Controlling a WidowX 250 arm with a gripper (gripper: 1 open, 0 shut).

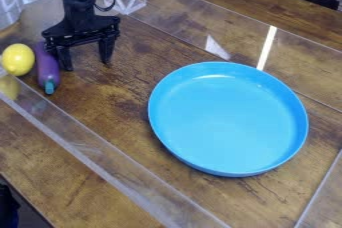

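My black gripper (pixel 80 34) is at the upper left, low over the wooden table, its fingers pointing down. Whether it is open or shut is hard to make out. A purple object (pixel 47 66), long and rounded with a teal tip, lies just below and left of the gripper. A yellow object (pixel 18 60) sits to its left, with its pale yellow reflection in the clear strip at the left edge.
A large blue plate (pixel 227 118) fills much of the right side. The table's middle between gripper and plate is bare. Clear strips, like a transparent barrier (pixel 100 167), cross the lower left.
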